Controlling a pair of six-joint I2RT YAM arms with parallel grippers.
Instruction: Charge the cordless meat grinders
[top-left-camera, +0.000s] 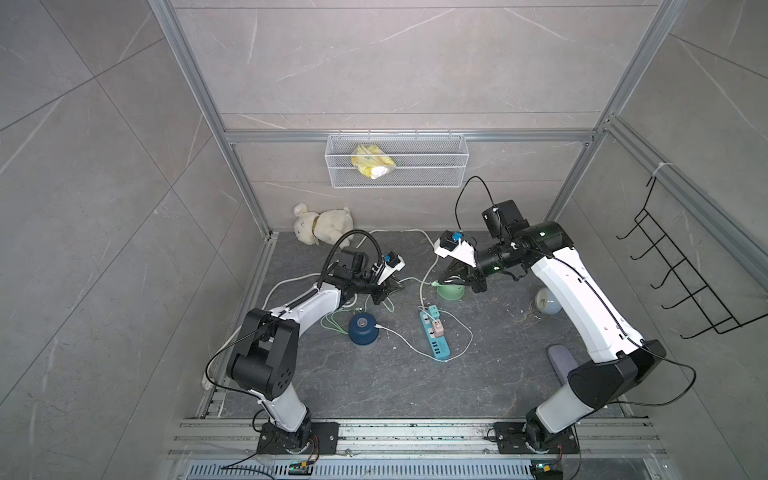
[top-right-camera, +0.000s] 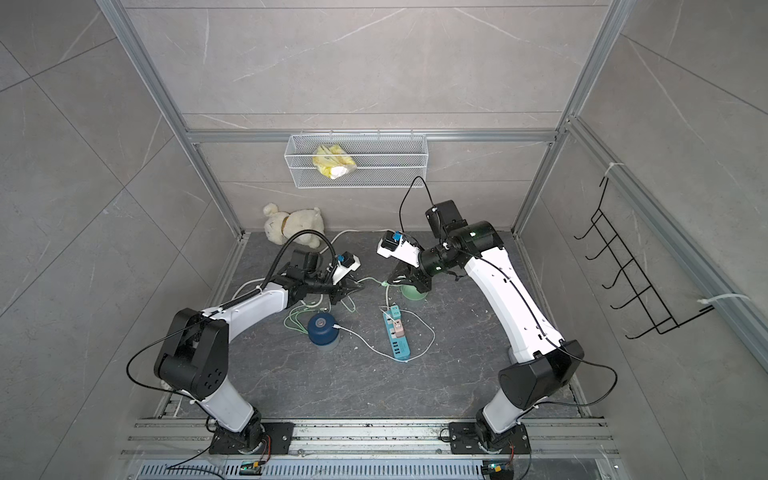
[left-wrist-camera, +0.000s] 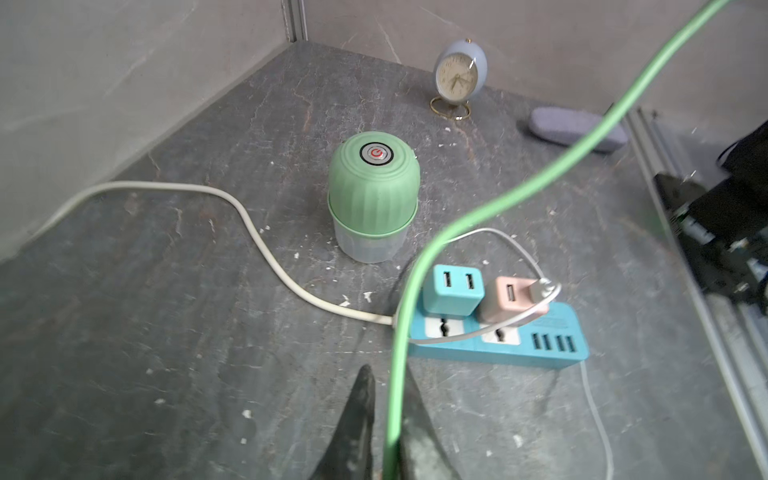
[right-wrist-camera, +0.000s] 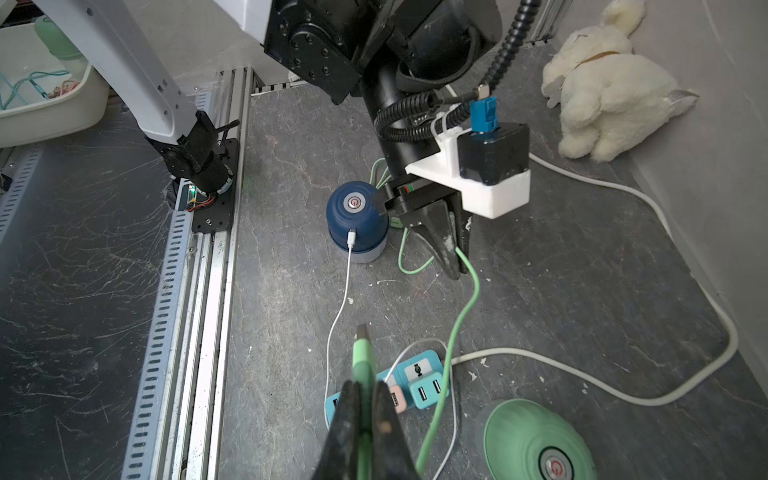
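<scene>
A blue meat grinder (right-wrist-camera: 356, 212) has a white cable plugged into it. A green meat grinder (left-wrist-camera: 373, 188) stands beside the blue power strip (left-wrist-camera: 540, 344), which carries a cyan adapter (left-wrist-camera: 452, 296) and a pink adapter (left-wrist-camera: 500, 308) with a white cable. My right gripper is shut on a green cable connector (right-wrist-camera: 361, 360) above the strip. My left gripper is part open near the blue grinder, with the green cable (left-wrist-camera: 544, 180) running over or between its fingers; whether it grips the cable is unclear.
A teddy bear (right-wrist-camera: 608, 96) lies at the back left, a clock (left-wrist-camera: 457, 72) and a purple case (left-wrist-camera: 568, 124) at the right. A wire basket (top-left-camera: 396, 176) hangs on the back wall. Bare table surrounds the cables.
</scene>
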